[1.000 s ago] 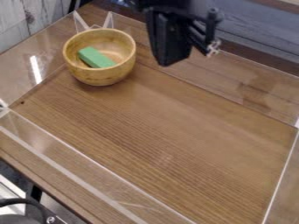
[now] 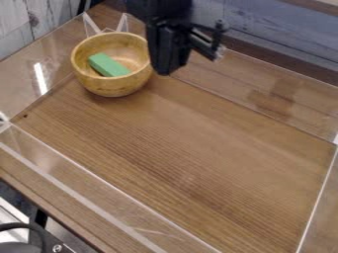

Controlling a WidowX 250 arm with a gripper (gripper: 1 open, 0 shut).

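My black gripper (image 2: 164,61) hangs from the top centre of the camera view, above the wooden surface and just right of a yellow bowl (image 2: 132,84). Its fingers are dark and partly blurred into the arm, and nothing shows held by it. Whether they are open or shut is hard to see. A small green block (image 2: 107,64) lies inside the bowl, across its middle.
The wooden floor of the tray (image 2: 199,168) is clear across the middle, front and right. Raised walls bound it at the back and sides. A black cable (image 2: 27,227) lies outside at the lower left.
The arm and gripper have moved to the left, uncovering more of the back right of the tray. The bowl and green block look unmoved.
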